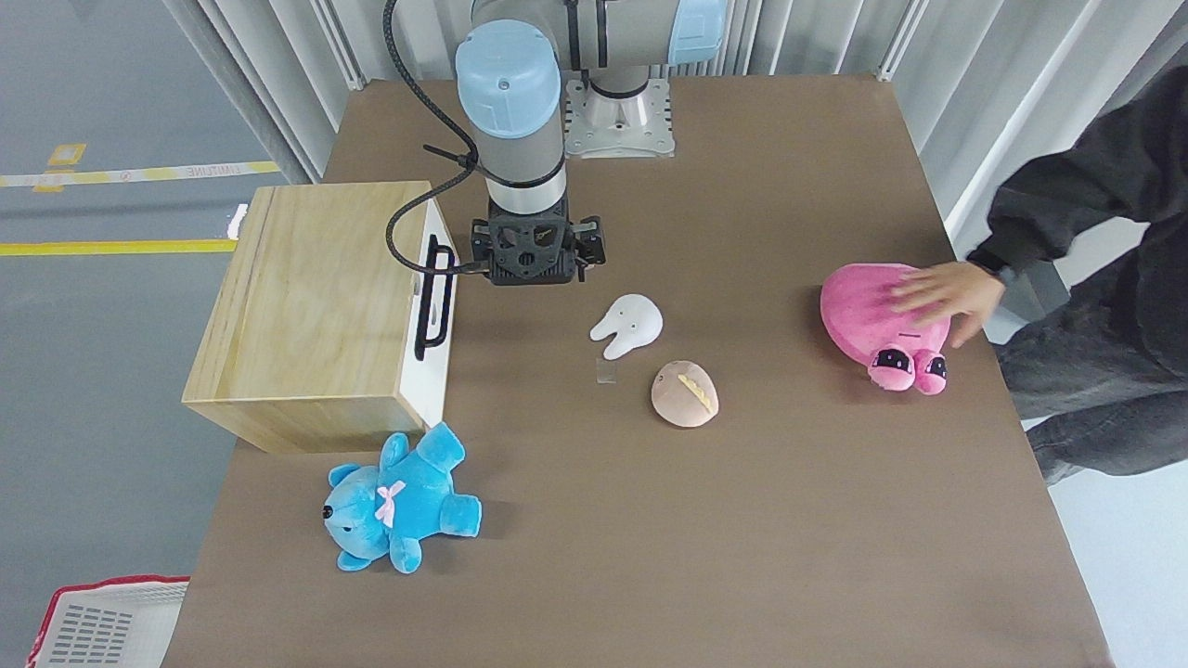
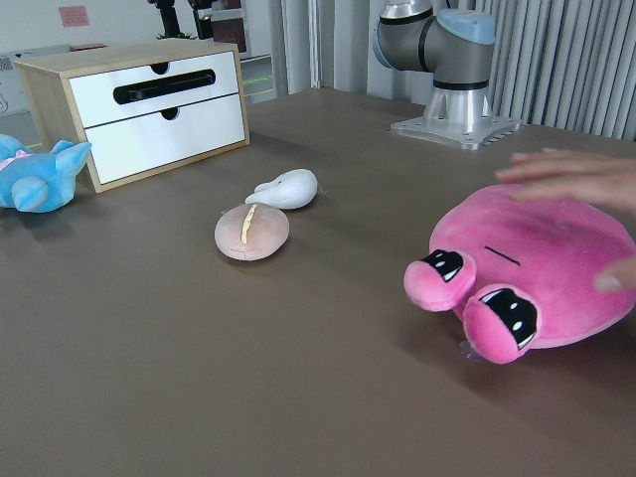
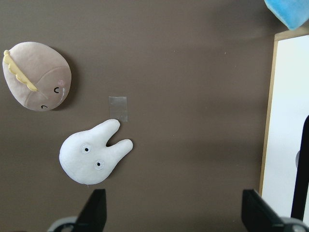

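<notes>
My gripper is open above the table, just right of the cabinet's front, with nothing between its fingers. Below it in the wrist view lie a white rabbit-like plush (image 3: 87, 157) and a round beige plush with a yellow strip (image 3: 41, 82). A blue teddy bear (image 1: 401, 512) lies on its back by the cabinet's near end. At the table's right, a person's hand (image 1: 947, 289) is on or just over a pink plush (image 1: 863, 306) with two eyed lobes.
The wooden cabinet (image 1: 301, 289) stands on the left, its white drawers shut. A small clear patch (image 3: 118, 108) lies by the white plush. The table's centre front is clear. A white basket (image 1: 106, 618) is off the table at lower left.
</notes>
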